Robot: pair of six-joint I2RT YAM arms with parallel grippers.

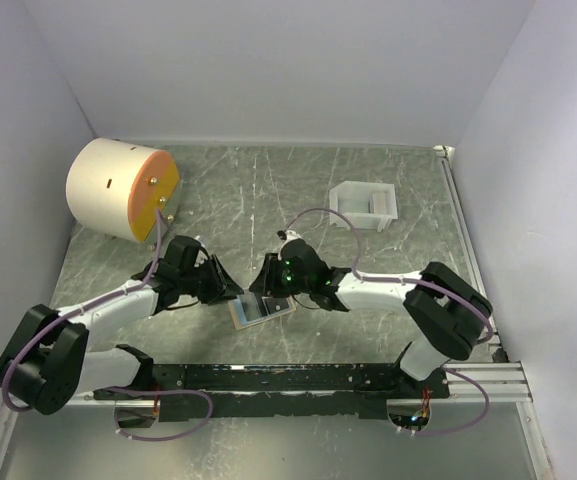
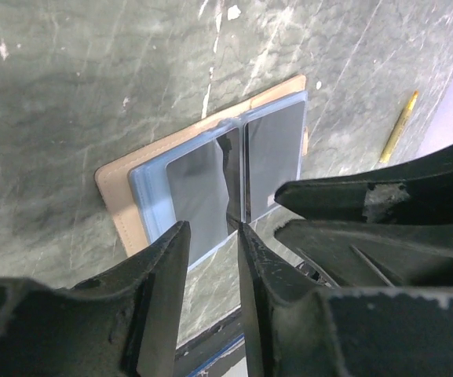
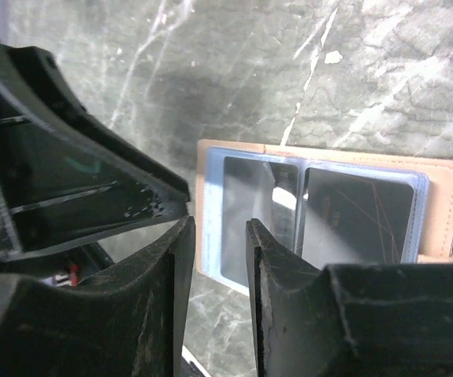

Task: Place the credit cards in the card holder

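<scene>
The card holder [image 1: 260, 311] lies opened flat on the table, tan with blue-edged clear pockets. Its two dark grey pockets [image 2: 199, 188] show in the left wrist view, either side of a central fold. Whether cards sit inside them I cannot tell. Over the holder's left part, my left gripper is part open with nothing between its fingers. My right gripper also stands part open and empty, above the holder. A pale shiny patch [image 3: 284, 198] marks the film near the fold. No loose card shows clearly.
A white tray [image 1: 342, 212] with a white thing inside stands at the back right. At the back left is a large cream cylinder [image 1: 103, 187] with an orange and yellow front. A yellow stick [image 2: 400, 126] lies beyond the holder. Behind the holder the table is clear.
</scene>
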